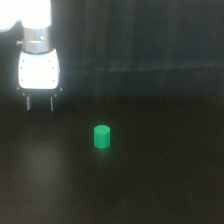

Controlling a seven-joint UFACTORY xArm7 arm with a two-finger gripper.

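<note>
A small green cylinder (102,137) stands upright on the dark table, near the middle of the camera view. Up and to the left of it in the picture is my gripper (41,105), pointing down from the white arm. Its two thin fingers are spread apart, and nothing shows between them. A clear gap separates the gripper from the cylinder.
The dark table (150,180) is bare around the cylinder, with free room on all sides. Behind it hangs a dark backdrop (150,60). No other objects are in view.
</note>
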